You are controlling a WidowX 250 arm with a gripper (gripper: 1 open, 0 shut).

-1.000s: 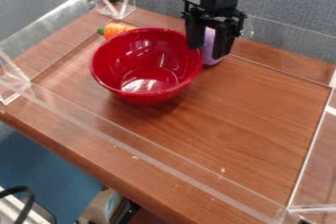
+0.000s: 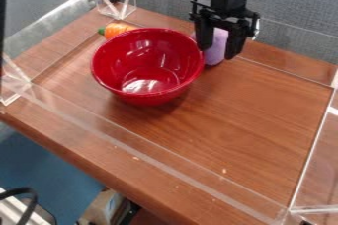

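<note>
My black gripper (image 2: 216, 34) is at the top centre, lowered over a pale purple object (image 2: 216, 49) just behind and right of a large red bowl (image 2: 142, 76), its fingers on either side of or in front of that object; whether they grip it is unclear. An orange carrot-like item (image 2: 114, 29) lies behind the bowl at the left. The bowl looks empty.
The wooden table (image 2: 224, 140) is clear across the front and right. Clear plastic walls border it, with a grey wall behind. A cable and a box sit off the table at lower left.
My gripper has shifted very slightly near the purple object; otherwise little visibly differs.
</note>
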